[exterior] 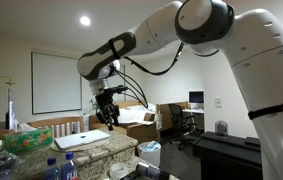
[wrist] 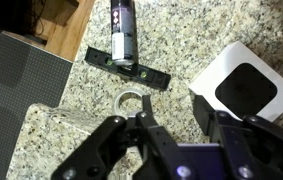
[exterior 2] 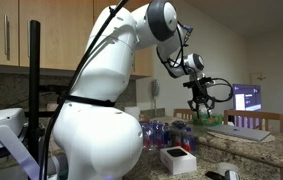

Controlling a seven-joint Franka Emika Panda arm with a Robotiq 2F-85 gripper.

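Note:
My gripper (exterior: pixel 107 108) hangs raised above the speckled counter (exterior: pixel 91 158). In the wrist view its two dark fingers come in from the bottom, a little apart. Only countertop shows between them; I cannot make out anything held. A dark can-like bottle (wrist: pixel 124 32) is at the top of that view, away from the fingers. Just below it lies a slim black bar (wrist: pixel 126 68). Nearer the fingers is a white ring-shaped thing (wrist: pixel 132 101), and to the right a white box (wrist: pixel 247 84) with a black square on top.
Several blue-capped bottles (exterior 2: pixel 161 133) stand on the counter. A green tissue box (exterior: pixel 29 139) and a closed white laptop (exterior: pixel 82 139) lie farther back. The counter's edge runs along the left of the wrist view, with a grey mat (wrist: pixel 21 75) beyond.

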